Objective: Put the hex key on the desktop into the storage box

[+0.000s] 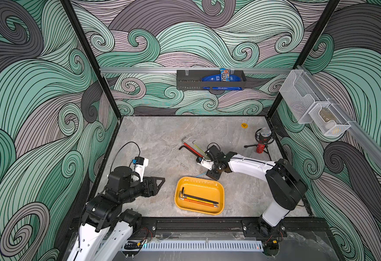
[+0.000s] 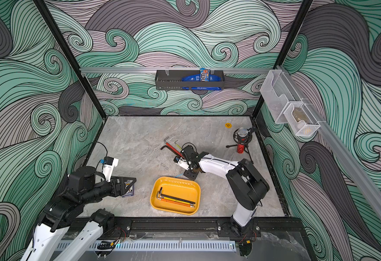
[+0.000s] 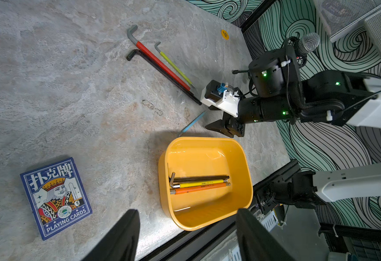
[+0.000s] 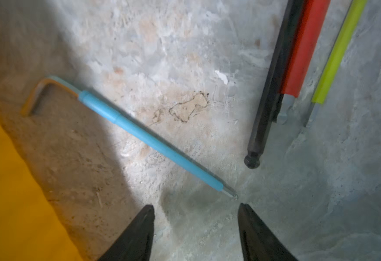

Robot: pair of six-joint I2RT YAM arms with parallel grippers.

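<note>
A thin blue hex key (image 4: 155, 143) lies flat on the desktop along the far side of the yellow storage box (image 3: 167, 208). My right gripper is open above the desk just beyond that key's straight end, nothing between its fingers. Farther back lie a black hex key (image 3: 166, 74), a red hex key (image 3: 160, 62) touching or close beside it, and a thin yellow-green hex key (image 3: 175, 65). Inside the box are a black, a yellow and an orange hex key (image 3: 201, 188). My left gripper stands apart-fingered and empty over the desk left of the box.
A blue pack of playing cards (image 3: 56, 198) lies beneath the left gripper. At the right edge stands a microphone (image 1: 262, 139); a round yellow sticker (image 1: 244, 125) marks the back right. The desk's back left is clear.
</note>
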